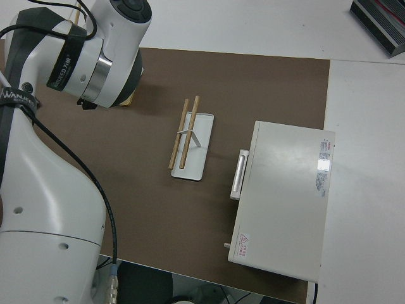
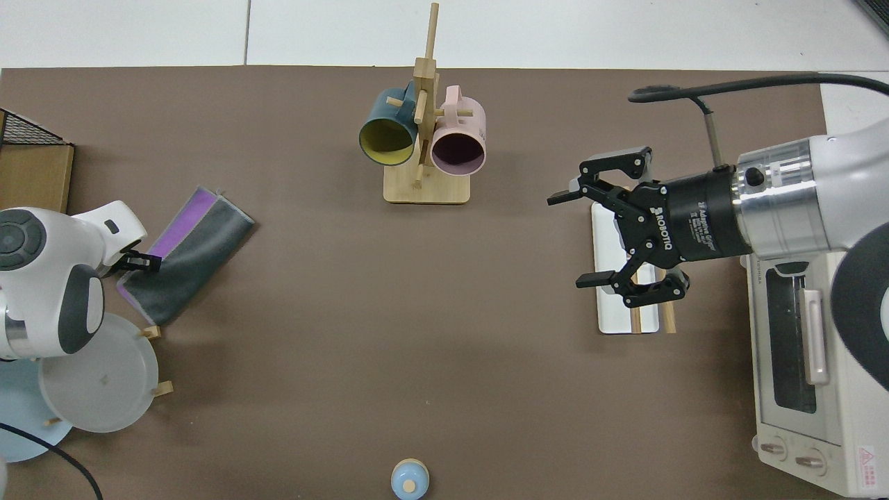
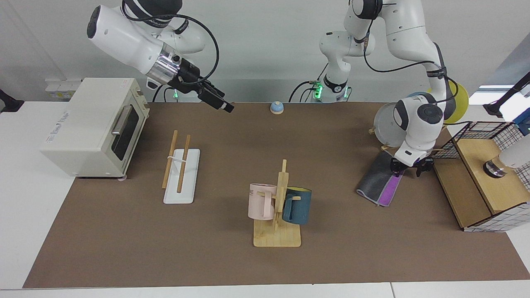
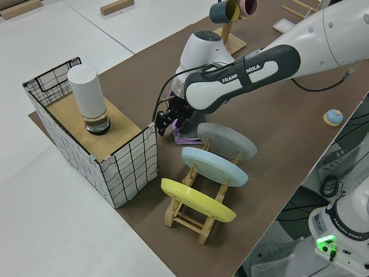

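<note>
A grey towel with a purple band (image 2: 187, 258) lies on the brown mat at the left. One black gripper (image 2: 140, 260), on the arm at the left of the top view, is low at the towel's near end; whether it grips the fabric is hidden. The other gripper (image 2: 562, 239), at the right of the top view, hangs open above the area by a white board with two wooden rods (image 2: 608, 308), nothing between its fingers. A wooden mug tree (image 2: 425, 192) holds a teal mug (image 2: 383, 133) and a pink mug (image 2: 458, 150).
A toaster oven (image 3: 89, 129) stands beside the board. A plate rack with plates (image 4: 196, 198) and a wire basket with wooden board (image 4: 121, 130) are near the towel. A small blue round object (image 2: 409, 480) sits at the edge. The middle of the mat is clear.
</note>
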